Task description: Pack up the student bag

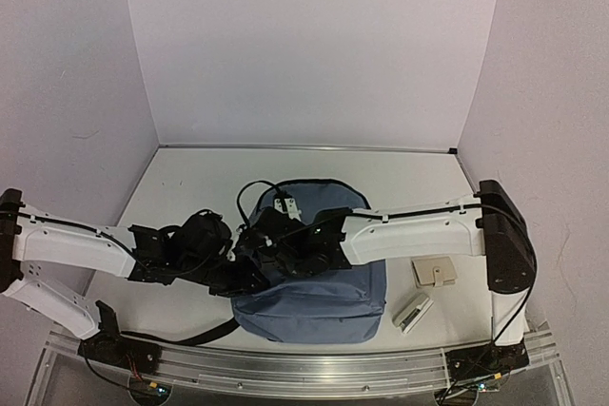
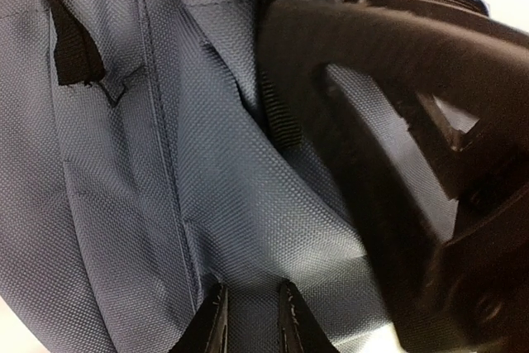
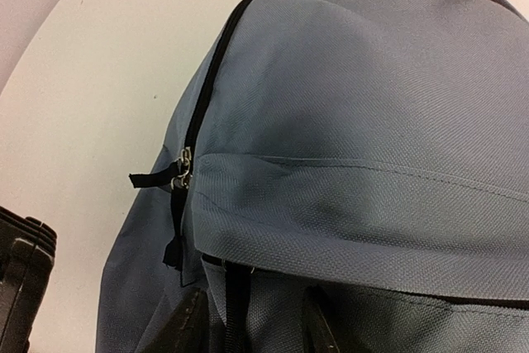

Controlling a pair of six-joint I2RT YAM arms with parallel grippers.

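Observation:
The blue-grey backpack [image 1: 309,316] lies flat, its front pocket facing up. At its left side, my left gripper has its fingertips against the pocket fabric. Cloth shows between those fingers, but whether they pinch it is unclear. My right gripper is open over the front pocket's zipper, a black pull strap [image 3: 237,303] lying in the gap between its fingers. Two more pulls hang from the main zipper slider [image 3: 183,167] at the bag's side. Both fingertip pairs are hidden by the arms in the top view.
Right of the bag lie a beige wallet-like case [image 1: 434,272] and a small whitish box-shaped item [image 1: 413,312]. A black strap [image 1: 205,335] trails left from the bag. The arms are very close together; the table behind the bag is clear.

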